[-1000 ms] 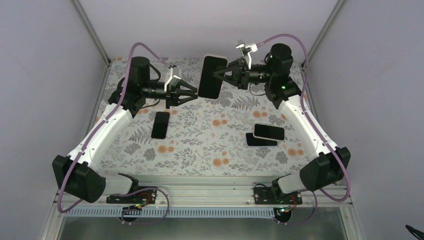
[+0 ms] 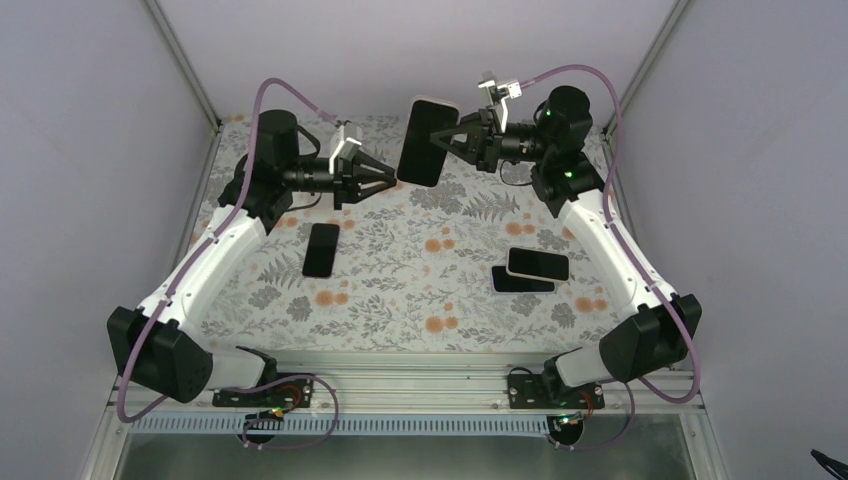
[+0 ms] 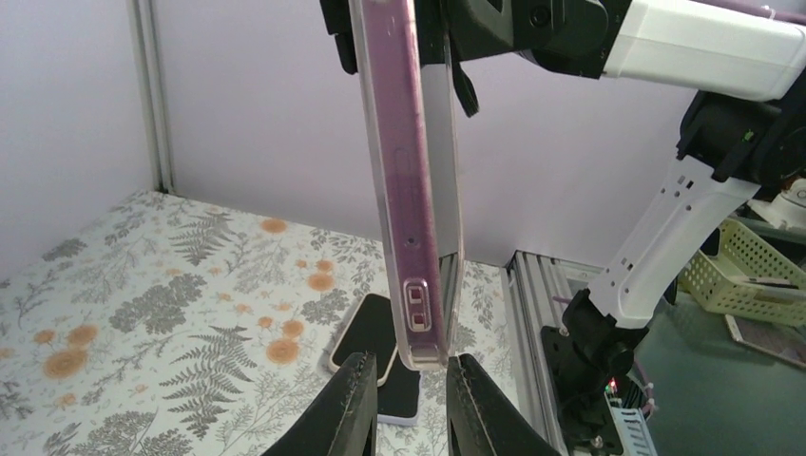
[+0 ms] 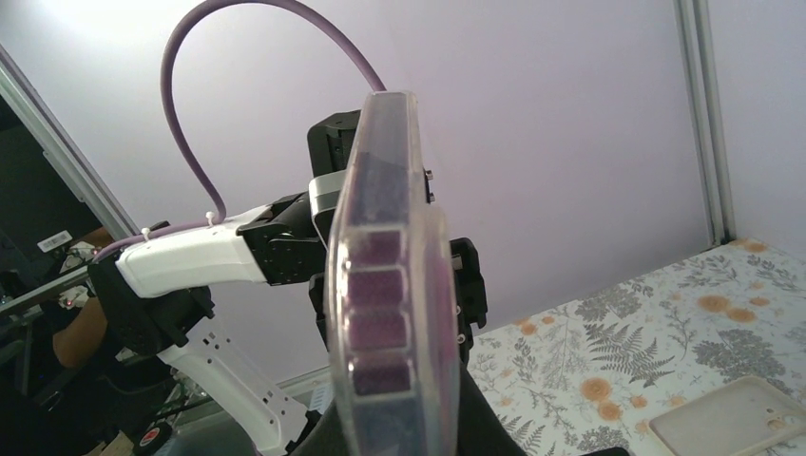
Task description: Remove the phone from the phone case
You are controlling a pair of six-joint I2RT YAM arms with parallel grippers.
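Note:
A dark-screened phone [image 2: 424, 142] in a clear case hangs above the table, with my right gripper [image 2: 437, 140] shut on its right side. In the left wrist view, the phone's pink-purple edge [image 3: 399, 171] shows inside the case, and a clear wall [image 3: 450, 275] stands apart from part of it. My left gripper is partly open, its fingertips around or just short of the lower corner; I cannot tell whether they touch it. In the right wrist view, the clear case edge [image 4: 380, 313] hides the gripping fingertips and part of the left arm.
Another black phone [image 2: 321, 250] lies on the left of the table. Two more overlap at right, the upper phone [image 2: 538, 264] on the lower phone [image 2: 522, 286]. A beige case [image 4: 732, 415] lies on the patterned cloth. The table's middle is clear.
The held phone has shifted slightly up and right in the top view and tilted a little. My left gripper has also risen slightly, with its fingers closer together.

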